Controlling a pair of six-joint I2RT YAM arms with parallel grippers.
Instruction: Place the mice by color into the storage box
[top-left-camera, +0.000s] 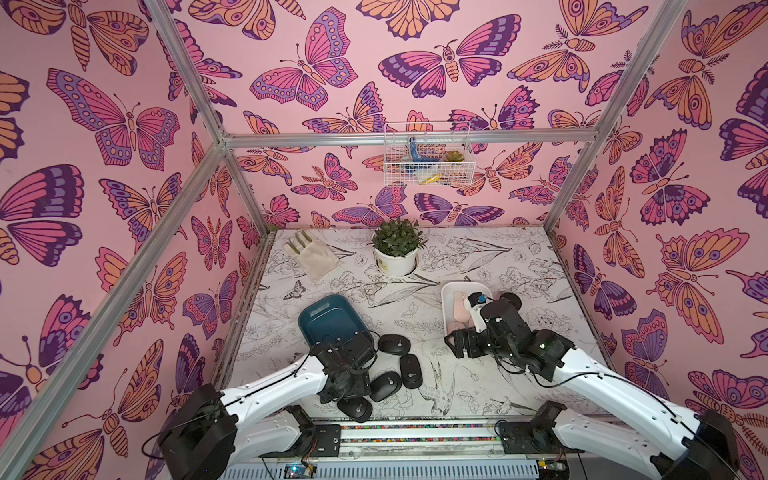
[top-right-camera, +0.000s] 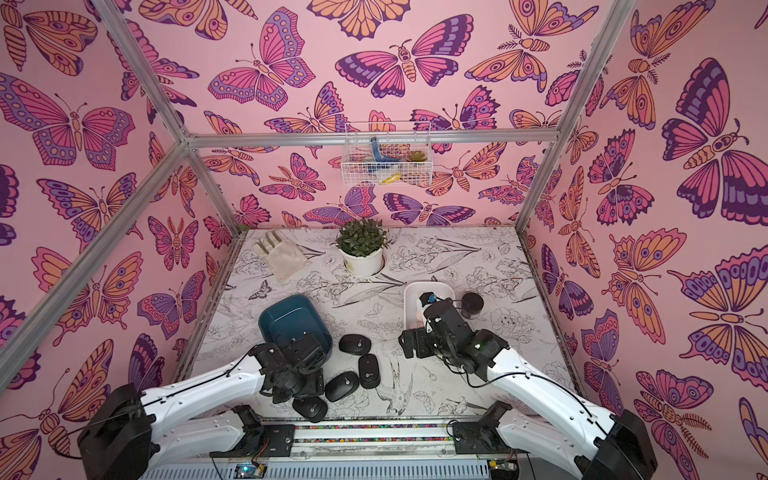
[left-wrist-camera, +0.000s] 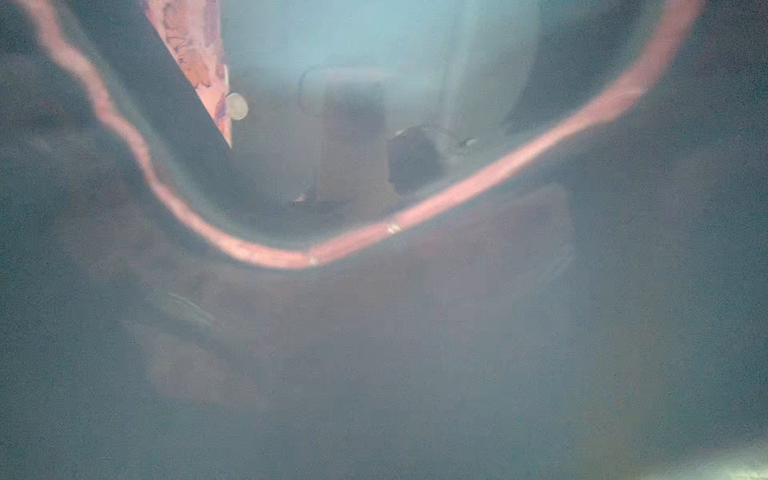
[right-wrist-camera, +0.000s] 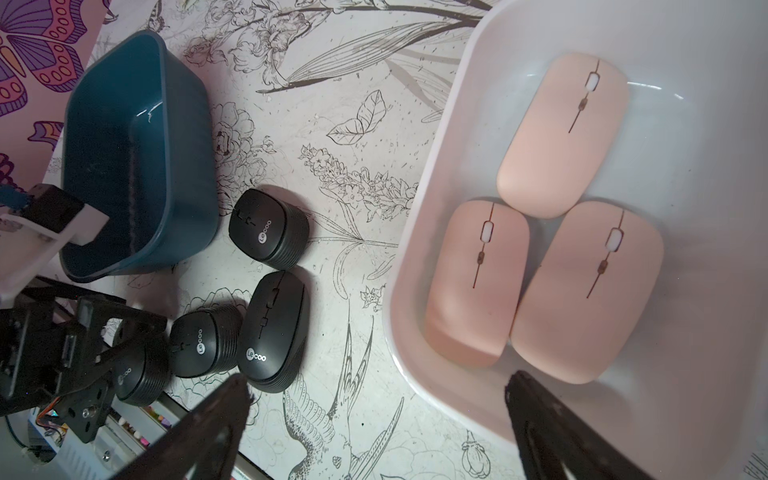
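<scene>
Several black mice lie on the table by the blue box (top-left-camera: 318, 300): one mouse (right-wrist-camera: 269, 228), another mouse (right-wrist-camera: 273, 332), a third mouse (right-wrist-camera: 204, 341), and one mouse (top-left-camera: 354, 409) at the front beside my left gripper (top-left-camera: 348, 392). The left fingers are hidden in the left wrist view, where the blue box wall (left-wrist-camera: 360, 360) fills the picture, so their opening is unclear. Inside the white box (right-wrist-camera: 404, 352) rest three pink mice (right-wrist-camera: 564, 132). My right gripper stands open over that box's near edge, with nothing between its fingers.
A potted plant (top-left-camera: 396, 248) and a glove (top-left-camera: 313, 257) occupy the back of the table. A dark round object (top-left-camera: 509, 301) sits right of the white box. Black mice lie on the table between the two boxes. The left forearm is close to the blue box's near corner.
</scene>
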